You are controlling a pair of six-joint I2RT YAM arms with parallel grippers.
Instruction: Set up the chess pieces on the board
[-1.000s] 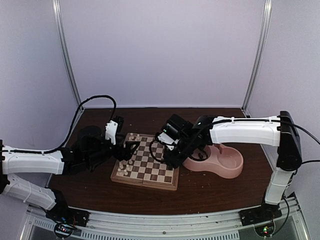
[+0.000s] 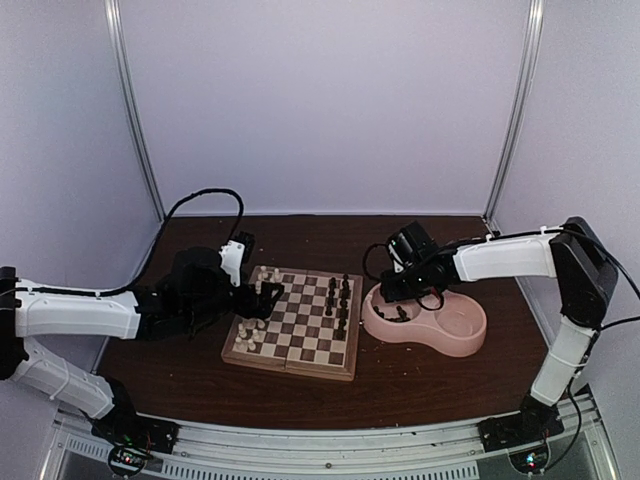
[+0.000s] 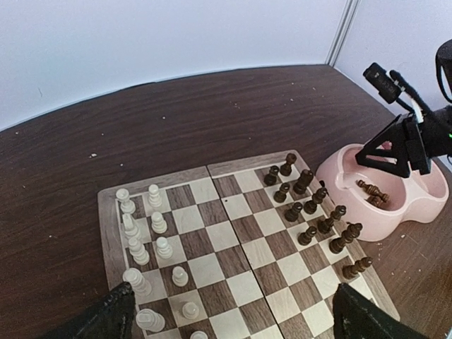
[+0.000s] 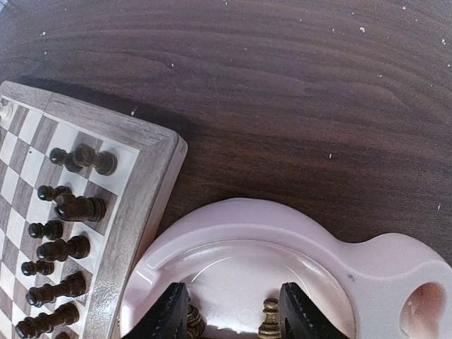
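Observation:
The chessboard lies on the table, with white pieces along its left side and dark pieces along its right. More dark pieces lie in the left bowl of the pink dish; in the right wrist view a dark piece and another show there. My right gripper hangs over that bowl, open, its fingers apart above these pieces. Above the board's left part, my left gripper stands open, with only the board and pieces below showing between its fingers.
The pink dish stands close against the board's right side, and its right bowl looks empty. Dark table behind the board is clear. A lone dark piece stands at the near end of the right edge row.
My right gripper has moved right and toward the back, from above the board's dark pieces to over the pink dish's left bowl. The left arm has shifted only slightly.

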